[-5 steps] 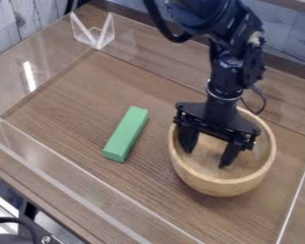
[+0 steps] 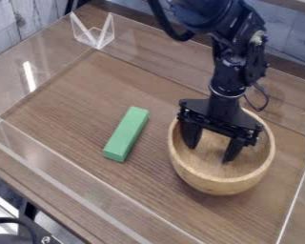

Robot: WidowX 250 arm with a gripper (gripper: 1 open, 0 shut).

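My black gripper (image 2: 217, 133) reaches down from the top centre into a round tan bowl (image 2: 219, 183) at the right of the table, its fingers spread apart inside the bowl. I see nothing clearly held between them; the bowl's floor shows through the gap. A green rectangular block (image 2: 126, 134) lies on the wooden table to the left of the bowl.
A clear plastic piece (image 2: 94, 33) stands at the back left. The middle and left of the wooden table (image 2: 66, 105) are bare except for the green block. A dark curved object (image 2: 18, 232) sits at the lower left edge, and a grey wall runs along the back.
The arm and gripper have risen very slightly over the last second. The bowl and green block look unmoved.
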